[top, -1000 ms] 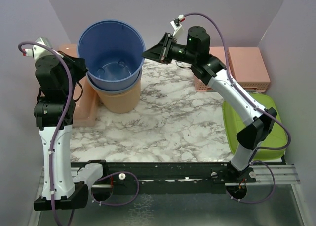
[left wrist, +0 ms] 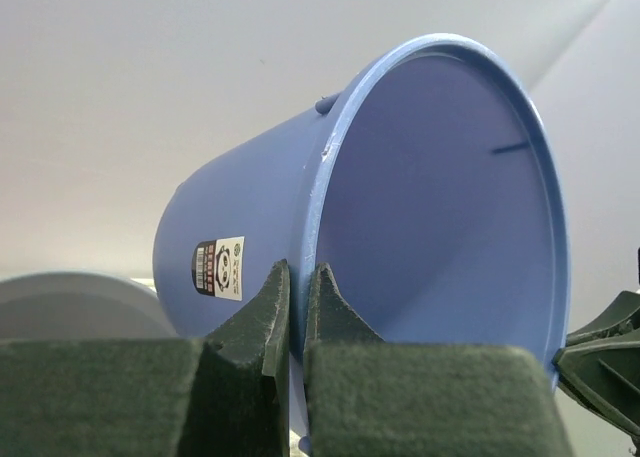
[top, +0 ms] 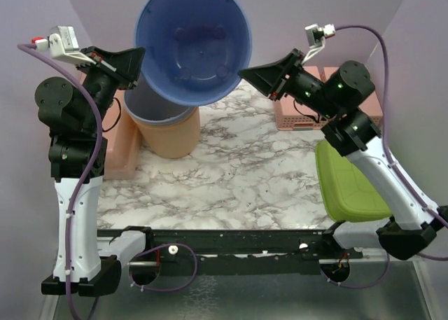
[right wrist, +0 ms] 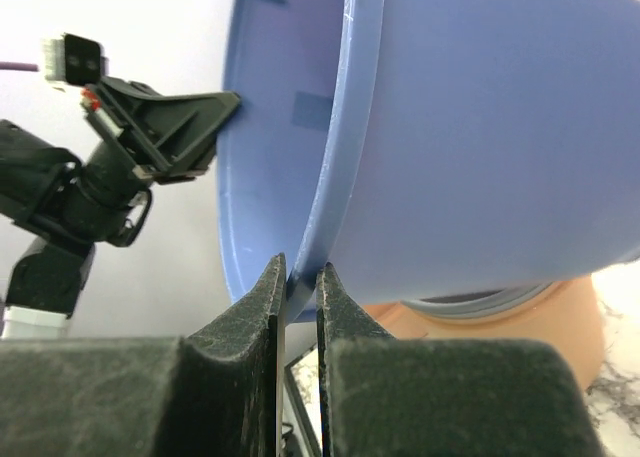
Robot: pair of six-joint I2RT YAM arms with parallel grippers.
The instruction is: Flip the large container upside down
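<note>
A large blue container (top: 192, 33) hangs tilted on its side between the two grippers, its opening toward the top camera; a sticker shows on its side in the left wrist view. My left gripper is shut on the rim (left wrist: 338, 127) at one side. My right gripper grips the rim (right wrist: 350, 107) on the opposite side. Below and behind the container stands a tan bucket (top: 168, 141) with a pale grey inside, partly hidden by the blue container.
A pink bin (top: 115, 159) lies at the left, pink crates (top: 294, 120) at the back right, a green lid (top: 350, 194) at the right. The middle of the marble surface (top: 231, 173) is clear.
The blue container has been raised out of the tan bucket's mouth and moved to the right, appearing larger from above. My right arm has moved rightward with it, and my left gripper has shifted upward in view.
</note>
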